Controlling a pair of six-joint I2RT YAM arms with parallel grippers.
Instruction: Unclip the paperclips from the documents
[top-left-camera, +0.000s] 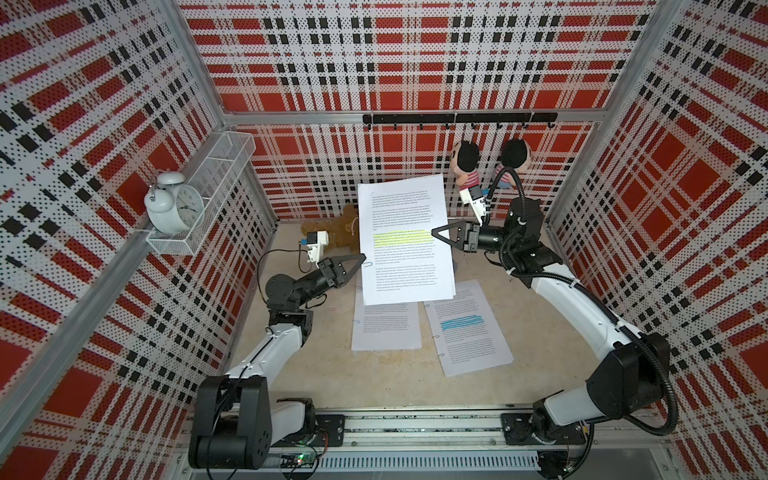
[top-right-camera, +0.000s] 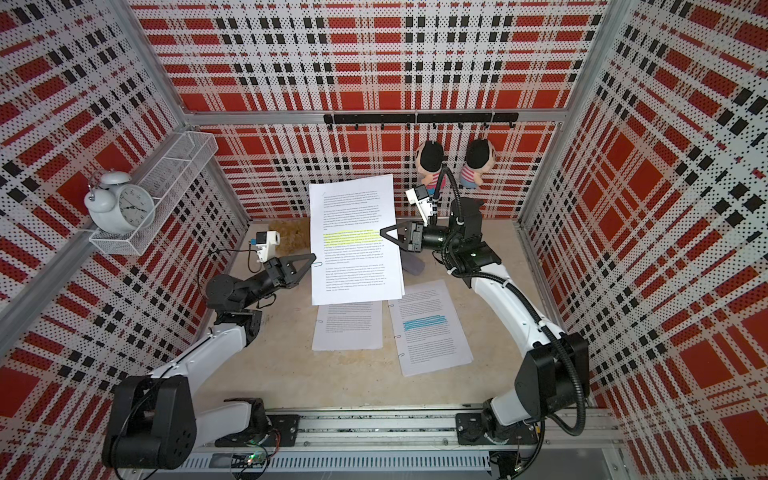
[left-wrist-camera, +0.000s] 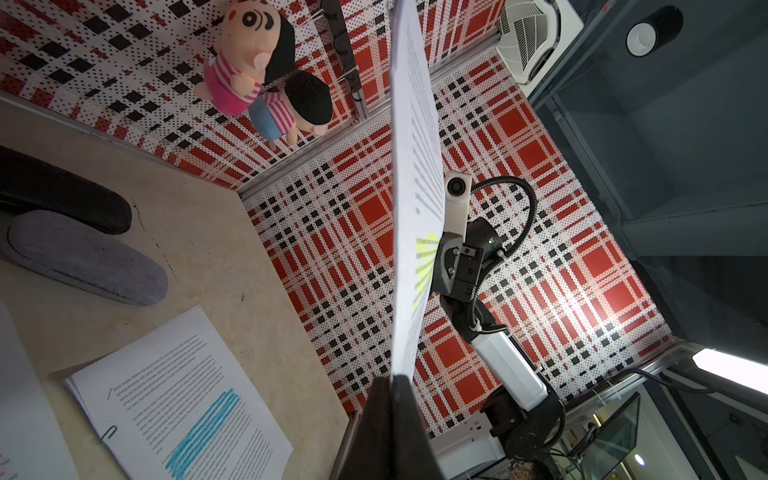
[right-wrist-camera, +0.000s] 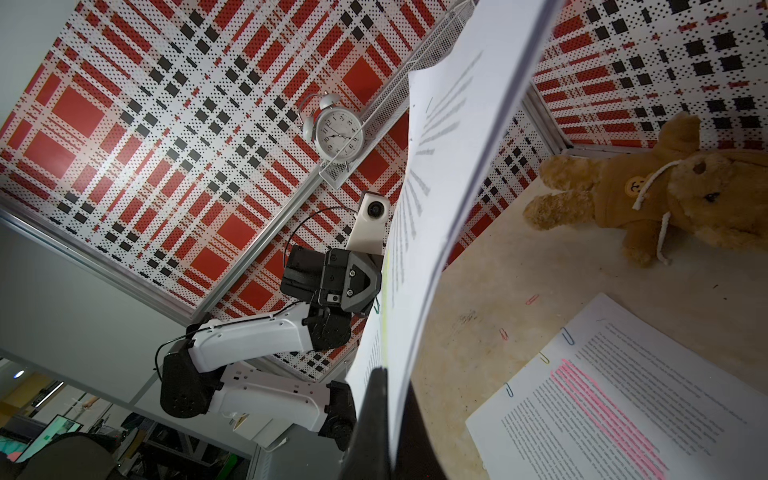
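My right gripper (top-left-camera: 436, 233) is shut on the edge of a held-up document (top-left-camera: 404, 272) with a yellow highlighted band. At the sheet's left edge shows a paperclip (top-left-camera: 368, 264), seen in the right wrist view as a small clip (right-wrist-camera: 377, 305). Just beside that edge is my left gripper (top-left-camera: 363, 257), shut, with nothing visible between its fingers; whether the tips touch the paper I cannot tell. On the table lie a pink-highlighted document (right-wrist-camera: 640, 400) with several clips along its side and a blue-highlighted document (top-left-camera: 468, 340) with clips on its left edge.
Two loose red clips (right-wrist-camera: 532, 299) lie on the bare tabletop. A teddy bear (right-wrist-camera: 640, 188) rests at the back left, and a grey case (left-wrist-camera: 88, 256) and a black case (left-wrist-camera: 60, 188) at the back. The front of the table is clear.
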